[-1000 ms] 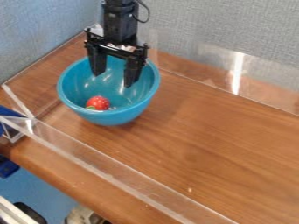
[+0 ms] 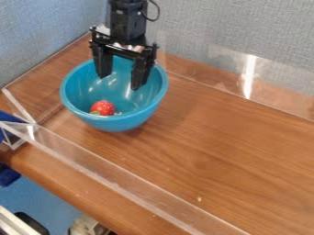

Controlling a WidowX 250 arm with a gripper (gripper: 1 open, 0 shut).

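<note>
My black gripper (image 2: 121, 64) hangs open over the blue bowl (image 2: 145, 109), its two fingers reaching down inside the rim toward the back of the bowl. A small red round object (image 2: 102, 107) lies on the bowl's floor at the front left, below and apart from the fingers. Nothing shows between the fingers.
The bowl stands at the back left of a wooden table (image 2: 233, 156) with low clear walls along its edges. The right and front of the table are bare. Grey textured walls (image 2: 221, 27) rise behind. Blue items sit beyond the left edge.
</note>
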